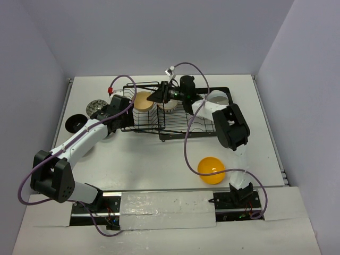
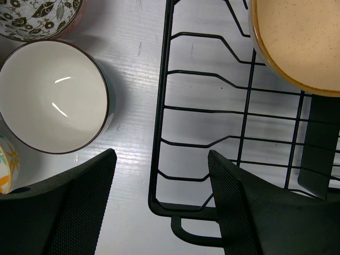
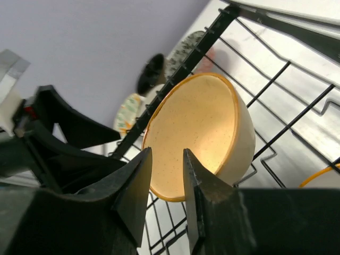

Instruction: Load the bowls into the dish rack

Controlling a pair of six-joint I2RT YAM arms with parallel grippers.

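Note:
A cream bowl with a tan rim [image 1: 142, 101] sits at the left end of the black wire dish rack [image 3: 289, 125]. In the right wrist view that cream bowl [image 3: 196, 119] rests tilted on the wires, just beyond the fingertips. My right gripper is open, its fingers apart, with the bowl's lower rim visible through the gap. Over the rack's left edge, my left gripper stands open and empty. Left of the rack are a white bowl with a dark rim [image 2: 53, 95] and a floral bowl [image 2: 37, 18]. A yellow bowl [image 1: 212, 170] lies front right.
A dark bowl [image 1: 76, 123] is at the far left, near the wall. A white bowl occupies the rack's right end, and another bowl [image 1: 169, 104] stands mid-rack. The table's front middle is clear.

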